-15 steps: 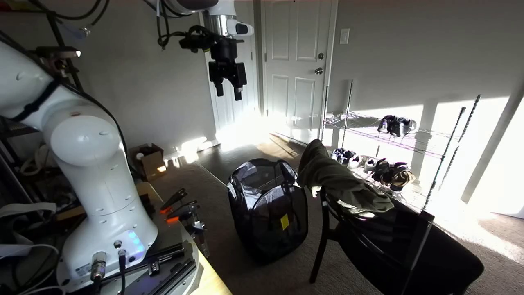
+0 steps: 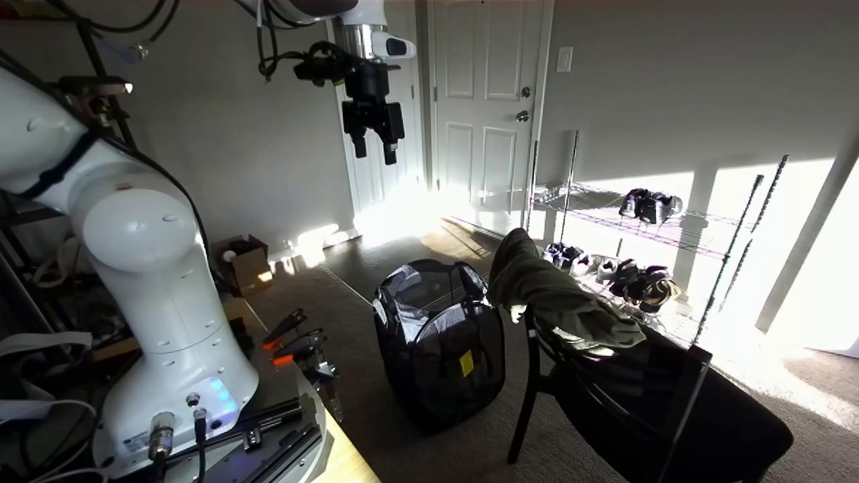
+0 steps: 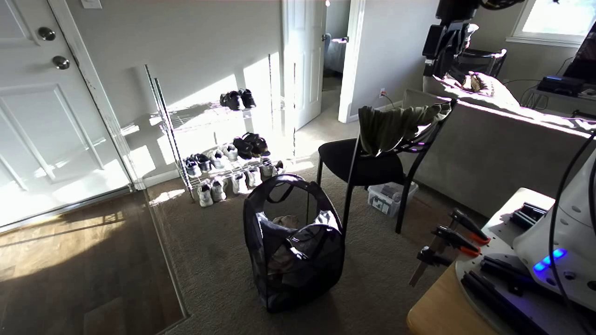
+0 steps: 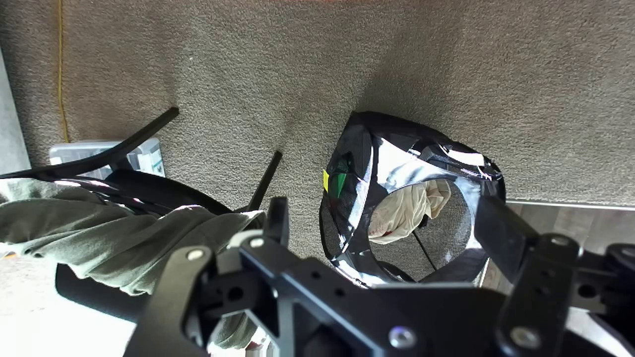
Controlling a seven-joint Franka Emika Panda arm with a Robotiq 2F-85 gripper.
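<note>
My gripper (image 2: 375, 153) hangs high in the air, open and empty, its fingers pointing down. From the wrist view, its two spread fingers frame the black mesh hamper (image 4: 351, 196) far below on the carpet. A pale cloth (image 4: 411, 208) lies inside the hamper, seen through its open top. An olive-green garment (image 2: 556, 294) is draped over the backrest of a black chair (image 3: 357, 164), which stands beside the hamper. In exterior view 2 the gripper (image 3: 438, 70) is near the top right, with its fingertips hard to make out.
A wire rack (image 2: 644, 221) with several shoes stands by the wall behind the chair. Clamps (image 3: 455, 240) stick out from the edge of the robot's table (image 3: 441, 304). A clear plastic bin (image 3: 388, 198) sits on the floor by the chair. Carpet around the hamper is mostly free.
</note>
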